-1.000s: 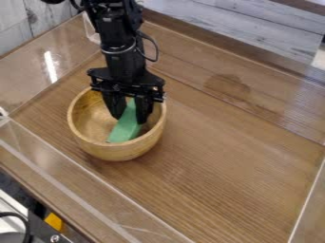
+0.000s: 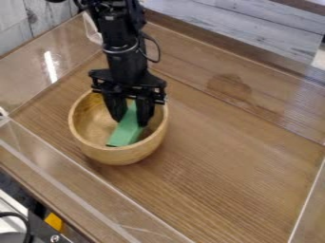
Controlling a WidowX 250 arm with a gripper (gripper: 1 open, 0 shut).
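Observation:
A round wooden bowl (image 2: 118,146) sits on the wooden tabletop at left of centre, a green object (image 2: 124,133) inside it. My black gripper (image 2: 128,116) reaches down into the bowl from above, its fingers over the upper end of the green object. It is shut on that object, as far as the view shows; the fingertips are partly hard to make out.
The bare tabletop (image 2: 235,152) is clear to the right. A pale plank wall (image 2: 254,28) stands at the back, and the table's front-left edge runs below the bowl.
The arm and gripper differ only very slightly from a second ago; the bowl and green object are in nearly the same place.

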